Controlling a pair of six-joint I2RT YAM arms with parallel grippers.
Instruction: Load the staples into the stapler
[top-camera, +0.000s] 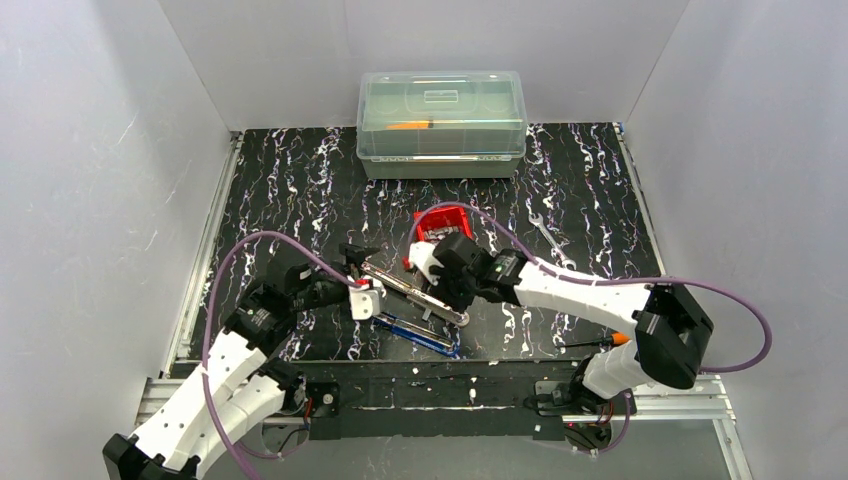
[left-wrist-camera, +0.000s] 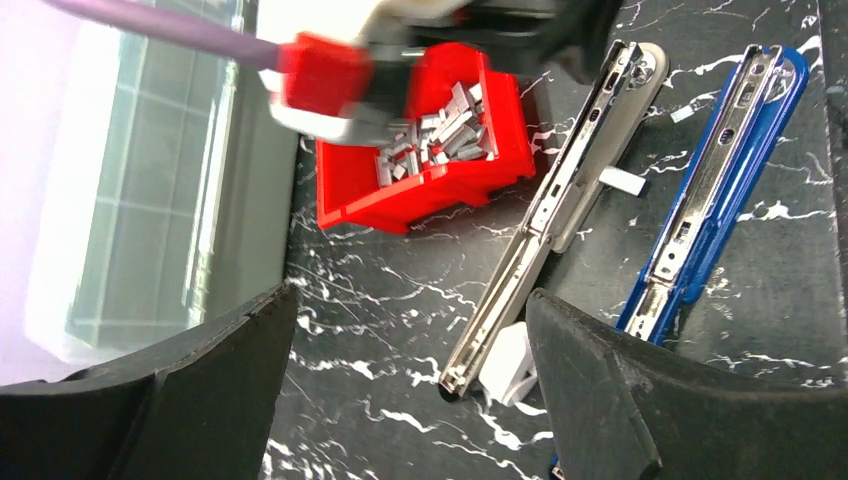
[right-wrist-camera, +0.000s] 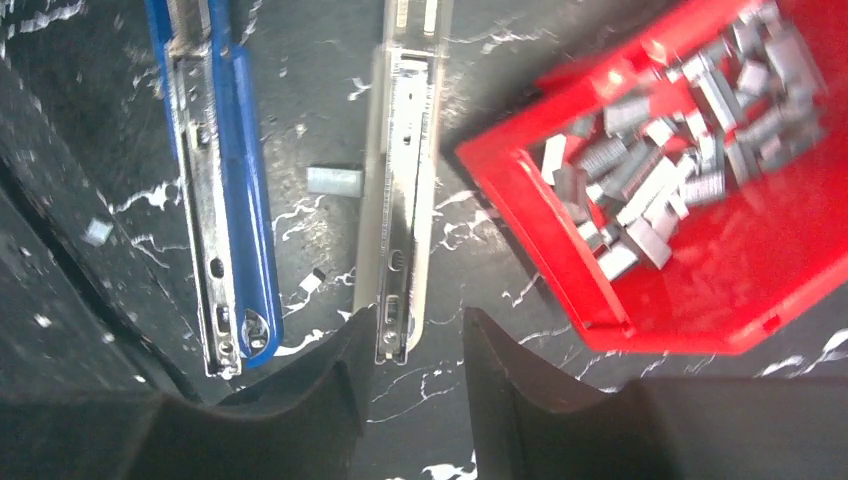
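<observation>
A silver stapler (top-camera: 420, 296) lies opened out on the dark marbled table, its metal channel facing up in the right wrist view. Beside it is a blue stapler (top-camera: 420, 335), also spread open. The red bin (left-wrist-camera: 450, 185) holds many loose staple strips (right-wrist-camera: 650, 180). My left gripper is open and empty, with the silver stapler's end lying between its fingers. Above the other end of that stapler hangs my right gripper, fingers parted, nothing held between them. Whether those fingers touch the stapler is unclear.
One staple strip (right-wrist-camera: 335, 181) lies loose between the two staplers, with a smaller fragment (right-wrist-camera: 312, 280) nearby. A clear-lidded green toolbox (top-camera: 440, 130) stands at the back. To the right lie a wrench (top-camera: 548, 238) and an orange-handled screwdriver (top-camera: 619, 339).
</observation>
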